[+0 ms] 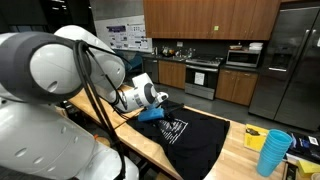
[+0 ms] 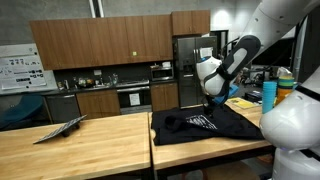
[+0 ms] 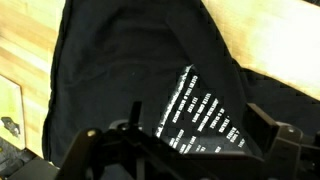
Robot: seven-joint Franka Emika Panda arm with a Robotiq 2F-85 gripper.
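A black cloth, seemingly a garment (image 1: 203, 143), lies spread over the wooden table, with a raised fold near the arm. White striped lettering covers one patch of it, the print (image 3: 200, 118) in the wrist view. Over that patch my gripper stands open, its two dark fingers far apart and nothing held between them. From the side, the cloth (image 2: 180, 130) looks bunched up at its left part, with my arm reaching in above it from the right. Whether the fingertips touch the fabric cannot be told.
Blue cups (image 1: 274, 153) stand at the table's right, beside a yellow item (image 1: 256, 136). Bare wood (image 3: 265, 35) shows along one side of the cloth. In the second exterior view, the table's left part (image 2: 75, 150) has a dark flat object on it. Kitchen cabinets are far behind.
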